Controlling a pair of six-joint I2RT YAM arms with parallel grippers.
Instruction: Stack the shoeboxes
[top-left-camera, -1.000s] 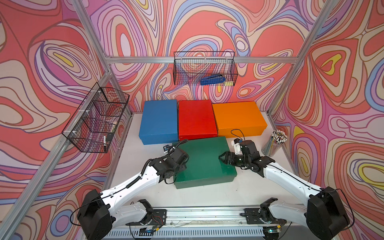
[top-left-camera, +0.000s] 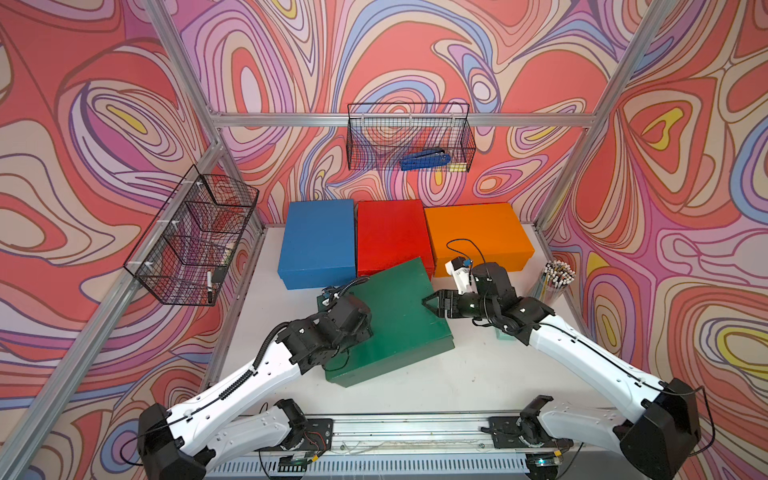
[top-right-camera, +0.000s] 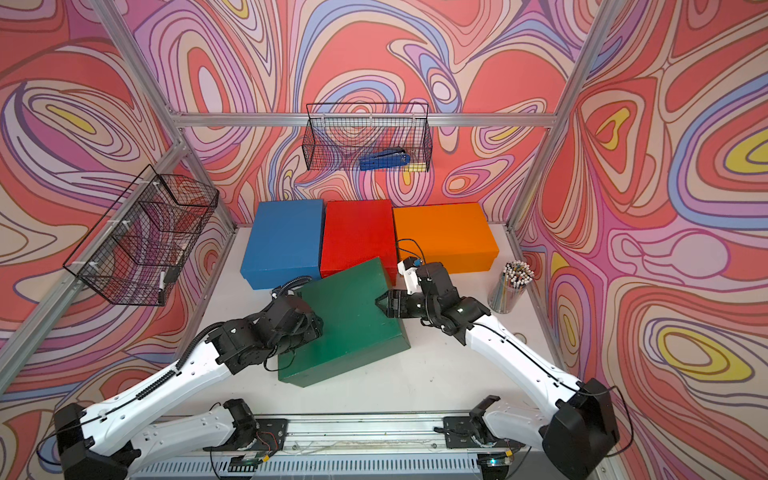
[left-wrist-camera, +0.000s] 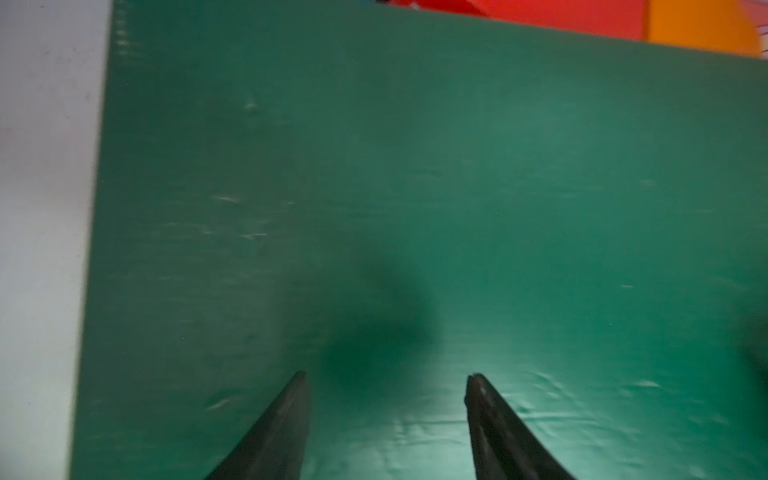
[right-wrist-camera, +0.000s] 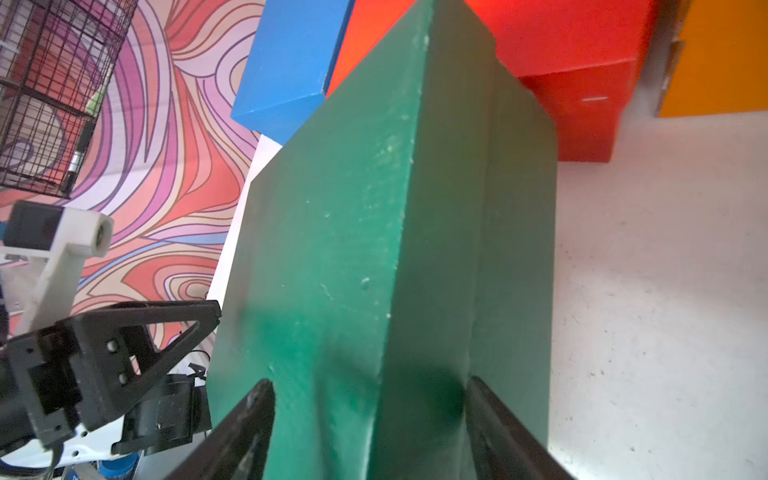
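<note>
A green shoebox sits askew in the middle foreground, clasped between my left gripper at its left end and my right gripper at its right end. Both are shut on it, and its right end looks raised in the right wrist view. Behind it stand a blue shoebox, a red shoebox and an orange shoebox in a row. The green box's back corner is close to the red box's front; whether they touch is unclear.
A container of pencils stands at the right. Wire baskets hang on the back and left frame rails. The white table is clear at the front right and left.
Both arms have moved left with the green shoebox, which has turned so that its right end is farther back and higher and its left end nearer the front.
</note>
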